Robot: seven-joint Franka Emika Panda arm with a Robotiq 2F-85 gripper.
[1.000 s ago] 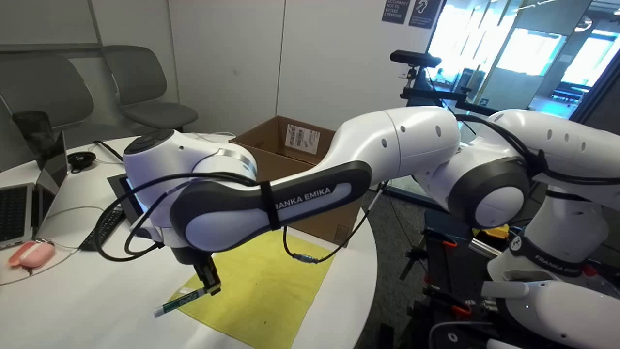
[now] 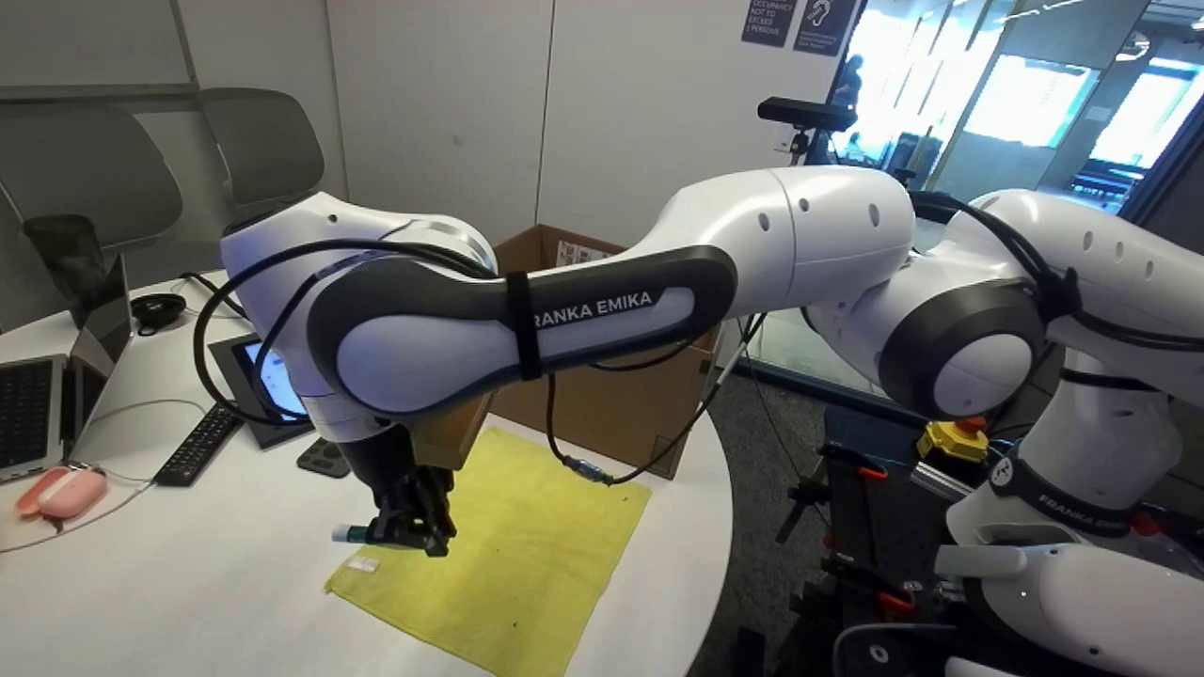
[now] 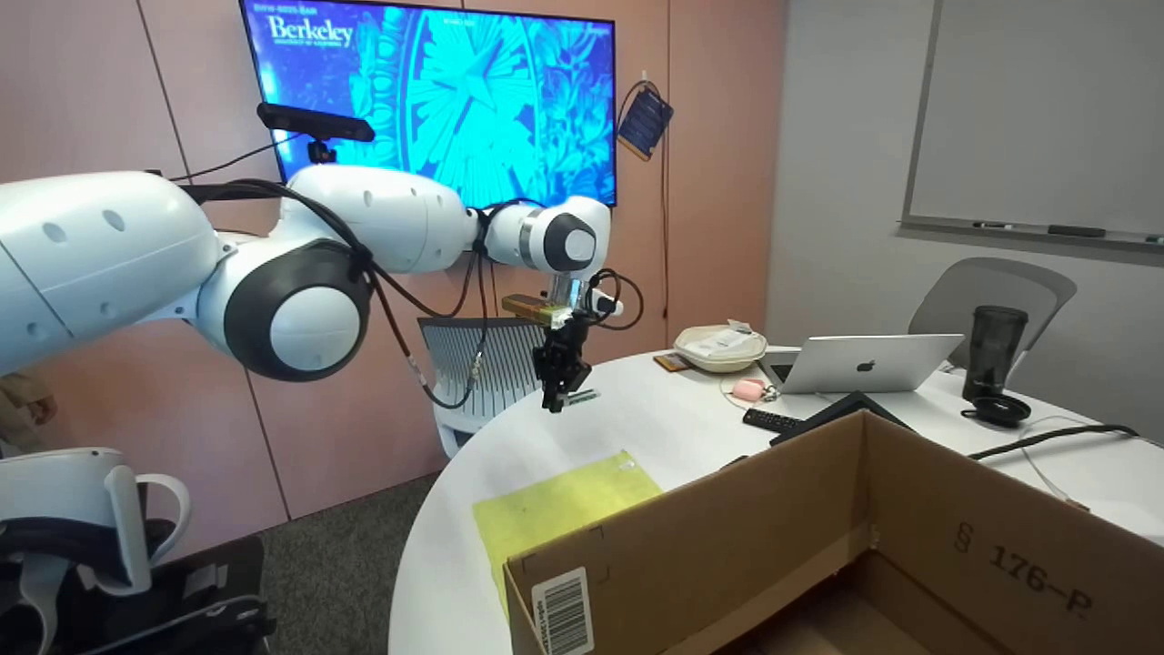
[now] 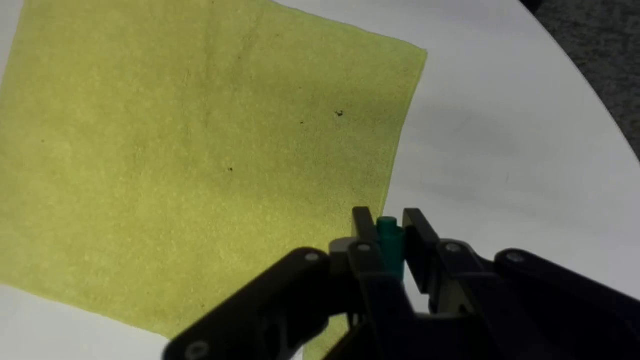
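Observation:
A green marker with a pale end (image 2: 352, 532) is pinched in my gripper (image 2: 408, 540), which is shut on it. In the wrist view the marker's green cap (image 4: 391, 240) shows between the two fingertips of the gripper. From the opposite side, the marker (image 3: 583, 398) sticks out sideways from the gripper (image 3: 558, 399), clear of the tabletop. Beneath lies a yellow cloth (image 2: 530, 542), spread flat on the white table (image 2: 203, 598); the wrist view shows its corner and edges.
An open cardboard box (image 3: 698, 546) stands beside the cloth. A laptop (image 3: 873, 364), a remote (image 2: 198, 446), a pink case (image 2: 62, 493) and a black tumbler (image 3: 993, 349) occupy the table's far part. Bare tabletop surrounds the cloth's near side.
The arm has risen, carrying the marker upward from lower over the cloth's edge. My gripper has turned, so less of the marker shows in exterior view 1.

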